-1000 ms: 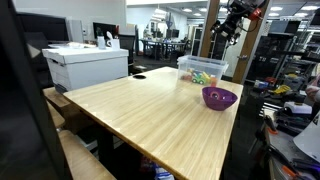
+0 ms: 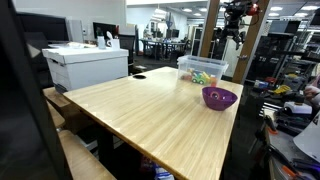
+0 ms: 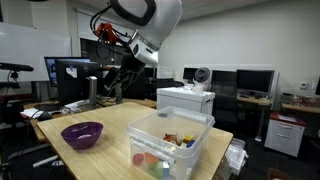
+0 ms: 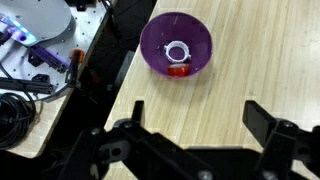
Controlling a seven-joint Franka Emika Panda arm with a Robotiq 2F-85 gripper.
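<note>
My gripper stands open above the wooden table, its two dark fingers far apart with only bare wood visible between them. Ahead of the fingers in the wrist view lies a purple bowl (image 4: 203, 40). Inside it are a white ring-shaped item (image 4: 177, 50) and a small red item (image 4: 179, 70). In exterior view 2 the bowl (image 3: 82, 136) sits near the table's edge, apart from a clear plastic box (image 3: 152, 123) holding several colourful items. The arm holds the gripper (image 2: 231, 39) high, well above bowl and box.
The wooden table (image 2: 150, 105) has a wide clear area. White cabinets (image 2: 88, 70) stand beyond its far end. A dark flat round thing (image 2: 138, 76) lies near that end. Cables and equipment (image 4: 40, 80) fill the side beside the bowl in the wrist view.
At the upper right of exterior view 1 the arm and gripper have shifted slightly. Bowl and clear box have stayed where they were.
</note>
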